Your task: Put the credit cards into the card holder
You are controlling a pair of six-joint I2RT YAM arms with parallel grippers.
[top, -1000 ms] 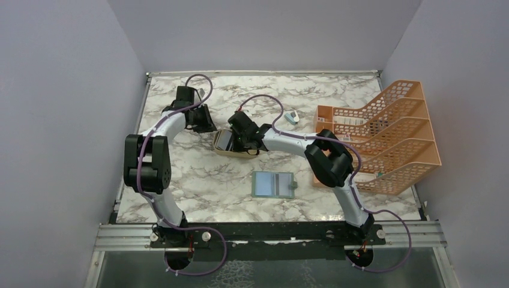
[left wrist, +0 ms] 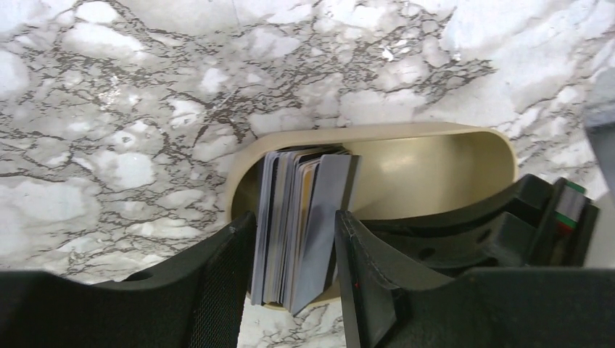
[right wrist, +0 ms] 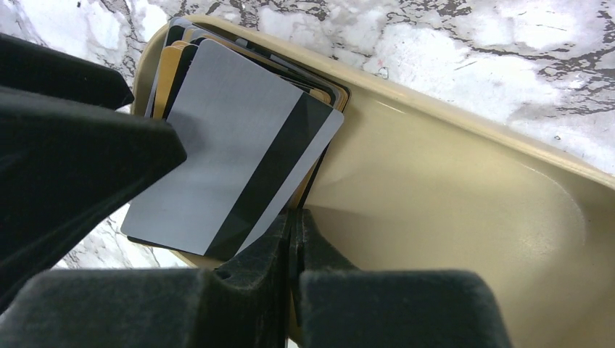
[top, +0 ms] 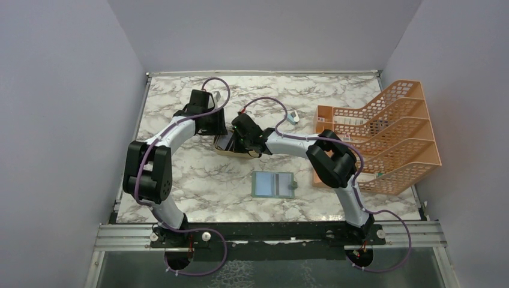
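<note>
A stack of grey, black and gold cards (left wrist: 326, 217) leans at one end of a beige box (left wrist: 428, 163). The foremost grey card (right wrist: 225, 138) has a black stripe and tilts away from the stack. My left gripper is open over the stack, one finger to each side of it; contact cannot be told. Inside the box, my right gripper is shut beside the striped card's lower edge, nothing visible between its fingers. The card holder (top: 273, 185), opened flat with a green border, lies on the table in front of the box.
An orange slotted rack (top: 390, 150) stands at the right of the table. A small white and teal item (top: 293, 117) lies toward the back. Bare marble surrounds the card holder, and my two arms are close together over the box.
My left gripper has moved right, from beside the box to above the cards. The right arm has shifted only slightly to the right, staying at the box.
</note>
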